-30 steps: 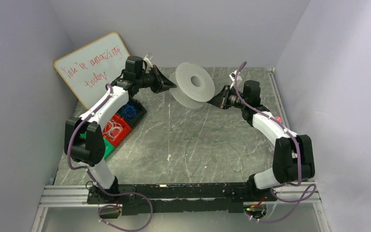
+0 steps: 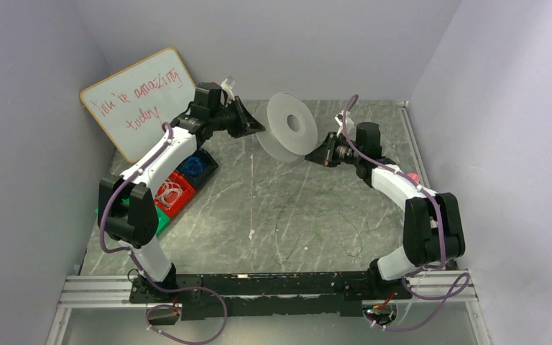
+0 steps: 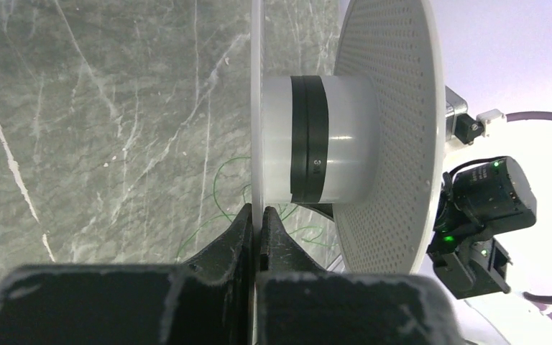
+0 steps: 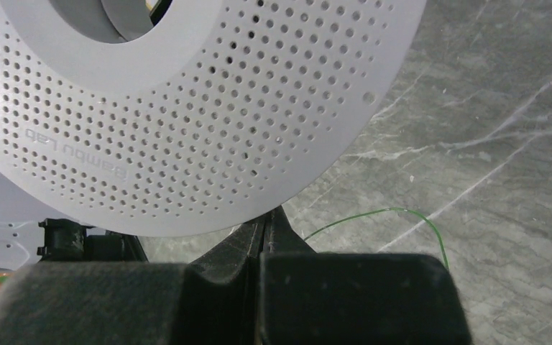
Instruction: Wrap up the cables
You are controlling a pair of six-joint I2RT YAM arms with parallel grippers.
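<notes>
A white empty spool [image 2: 282,122] with two wide flanges hangs above the far half of the table. My left gripper is shut on the rim of its left flange, which runs between the fingers in the left wrist view. Against the lower edge of the perforated right flange [image 4: 259,122] is my right gripper, shut; the flange covers its very tips, and nothing shows between them. A thin green cable [image 4: 402,210] lies in loose curves on the table, one stretch passing behind the right fingers; whether they touch it, I cannot tell.
Left of the table's middle stand open bins in black, red [image 2: 174,192] and green, with a white cable [image 2: 167,191] and a blue cable [image 2: 192,167] inside. A whiteboard [image 2: 140,100] leans behind them. The table's front middle holds only thin cable.
My right gripper has shifted left and slightly down in the top view. The left gripper and the spool have moved a little to the right. The cable on the table looks unchanged.
</notes>
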